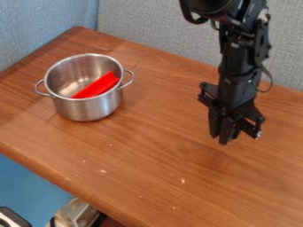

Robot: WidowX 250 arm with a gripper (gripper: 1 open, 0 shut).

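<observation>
My black gripper (224, 124) is on the right of the camera view, low over the wooden table (160, 173), its fingers pointing down and close together. It looks shut; whether anything is between the fingers is too dark and small to tell. To its left, apart from it, stands a steel pot (84, 105) with two side handles and a red elongated object (98, 84) lying inside.
The table between pot and gripper and across the front is clear. Grey-blue walls border the back and left. Some metal and black hardware (73, 215) sits at the lower left edge.
</observation>
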